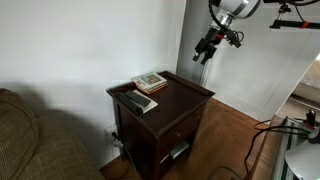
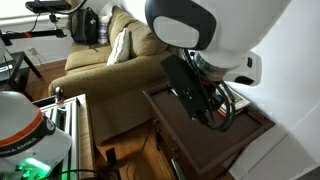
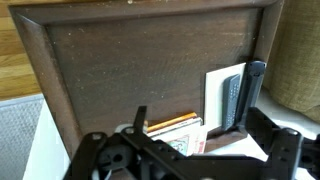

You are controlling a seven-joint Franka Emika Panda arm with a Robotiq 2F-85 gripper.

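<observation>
My gripper (image 1: 208, 54) hangs in the air well above the dark wooden cabinet (image 1: 188, 100), toward its right end, and touches nothing. In the wrist view the two fingers stand wide apart at the lower edge, with the books, the pale sheet and the dark remote-like objects on the cabinet top below between them. On that top lie a stack of books (image 3: 178, 136), a pale sheet or booklet (image 3: 214, 100) and two dark remote-like objects, a buttoned one (image 3: 232, 102) and a plain black one (image 3: 252, 88). The arm hides much of the cabinet top in exterior view 2.
A brown sofa (image 1: 40, 150) stands to the left. The white wall (image 1: 60, 50) runs behind the cabinet. Most of the cabinet top beside the books is bare. A black cable (image 1: 256, 140) loops over the wooden floor at the right.
</observation>
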